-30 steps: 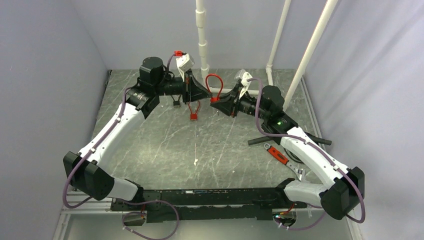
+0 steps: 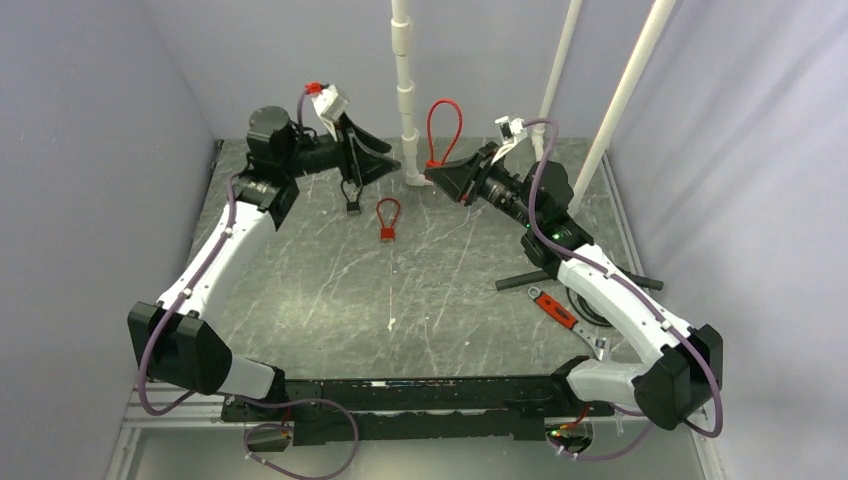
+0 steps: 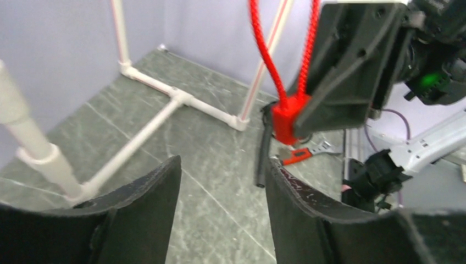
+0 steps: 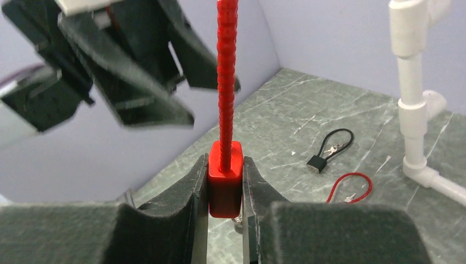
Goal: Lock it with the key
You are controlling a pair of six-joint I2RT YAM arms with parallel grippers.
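A red padlock body (image 4: 225, 179) with a long red cable loop stands upright between the fingers of my right gripper (image 2: 430, 175), which is shut on it. Both ends of the loop (image 3: 261, 49) meet the body's top in the left wrist view. To the left, my left gripper is open, with nothing between its fingers and a gap to the lock. A small metal piece (image 4: 237, 224) shows below the lock body; I cannot tell whether it is a key.
On the grey marbled table (image 2: 330, 290) lie a second red cable lock (image 2: 387, 232) and a black cable lock (image 4: 317, 163), each with keys. White pipes (image 2: 406, 100) stand at the back. A wrench (image 2: 560, 312) and a black rod (image 2: 522, 281) lie right; the front middle is clear.
My left gripper has drawn back to the left and upward in the view, away from the lock. The right gripper has shifted up and slightly right, carrying the lock; the two are now apart.
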